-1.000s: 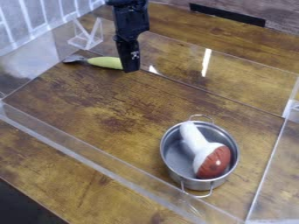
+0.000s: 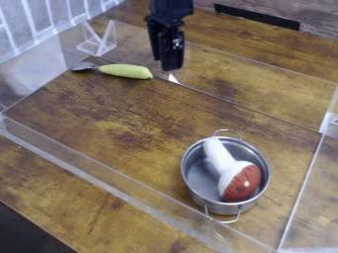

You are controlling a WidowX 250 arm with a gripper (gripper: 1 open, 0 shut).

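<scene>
My dark gripper (image 2: pixel 169 51) hangs at the top centre, raised above the wooden surface, open, with nothing seen between its fingers. Below and left of it lies a yellow-green elongated object (image 2: pixel 126 71) with a grey end pointing left. At the lower right a metal pot (image 2: pixel 203 187) with wire handles holds a white cylindrical object with a red-brown end (image 2: pixel 240 183).
Clear plastic walls (image 2: pixel 93 184) enclose the work area on the wooden table (image 2: pixel 106 124). A small clear stand (image 2: pixel 98 40) is at the back left. The middle of the area is bare.
My gripper has moved right and up, away from the yellow-green object, which now shows fully. The pot and its contents are unchanged.
</scene>
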